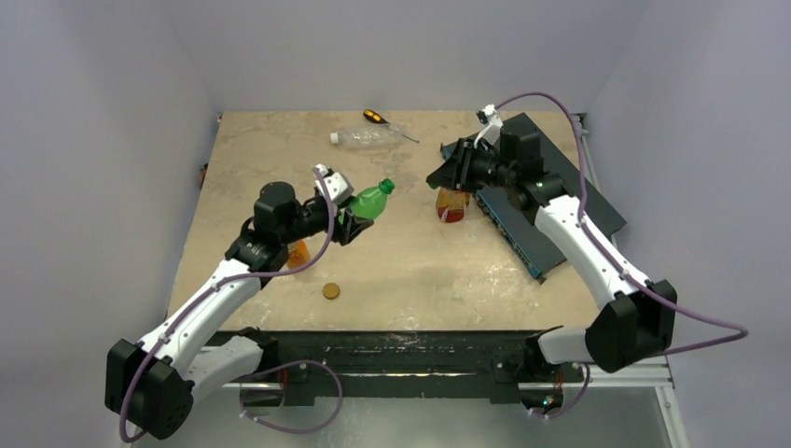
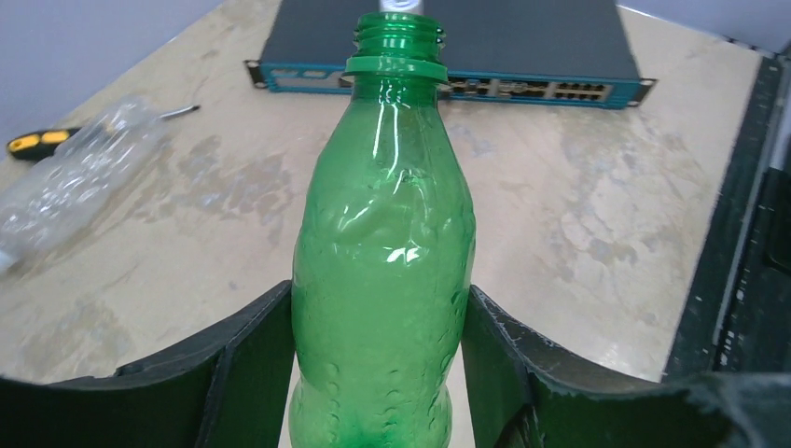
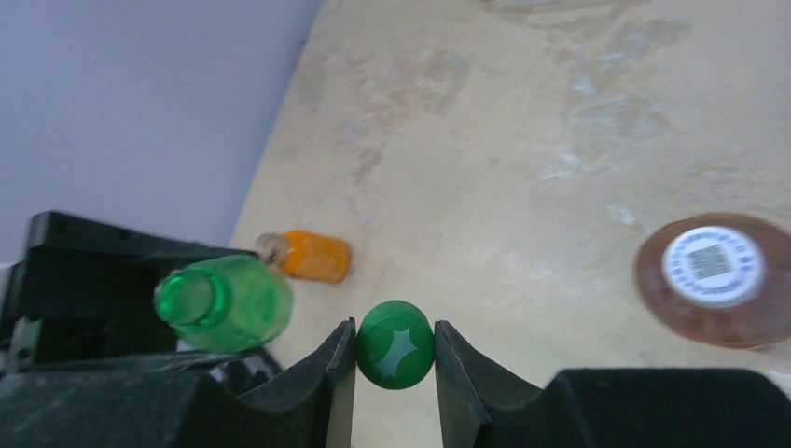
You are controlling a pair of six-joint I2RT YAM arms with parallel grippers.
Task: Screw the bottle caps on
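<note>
A green bottle (image 2: 387,243) without a cap stands between the fingers of my left gripper, which touch it on both sides. From above, the bottle (image 1: 370,201) tilts with its open neck toward the upper right. My right gripper is shut on a green cap (image 3: 396,345) that shows a light star-shaped mark. In the top view the right gripper (image 1: 438,180) hangs apart from the bottle, to the right of its neck. An orange bottle (image 3: 317,256) is on the table, partly hidden by the left arm in the top view. A tan round cap (image 1: 331,291) lies near the front.
A clear bottle (image 1: 364,137) and a screwdriver (image 1: 376,117) lie at the back. The dark flat box (image 1: 569,177) takes up the right side, with a red-brown bottle (image 1: 451,209) beside it. The middle front is clear.
</note>
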